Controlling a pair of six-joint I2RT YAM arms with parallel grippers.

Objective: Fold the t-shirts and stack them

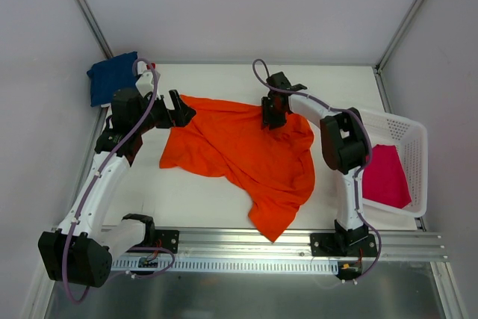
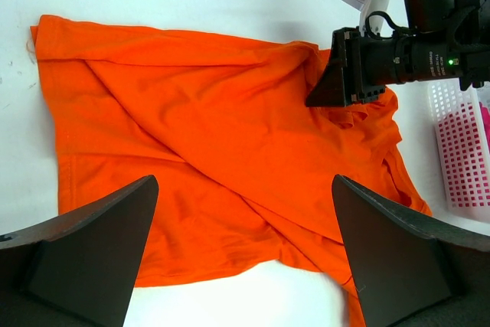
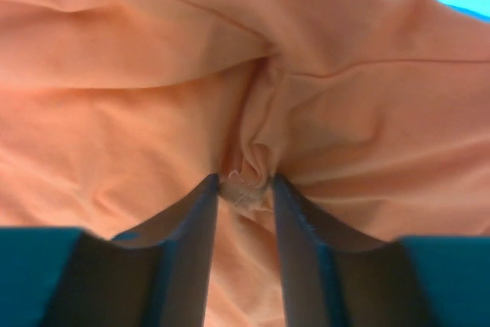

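Observation:
An orange t-shirt (image 1: 231, 155) lies spread and rumpled on the white table, one end reaching over the front edge. My left gripper (image 1: 176, 110) hangs open above its left part, fingers empty in the left wrist view. My right gripper (image 1: 270, 116) is down on the upper right part of the shirt. In the right wrist view its fingers (image 3: 187, 243) are close together around a small crumpled tuft of cloth (image 3: 245, 189); whether they grip it is unclear.
A folded dark blue cloth (image 1: 112, 78) lies at the back left. A white plastic basket (image 1: 411, 128) with a pink cloth (image 1: 385, 177) stands at the right. Bare table (image 1: 216, 80) shows behind the shirt.

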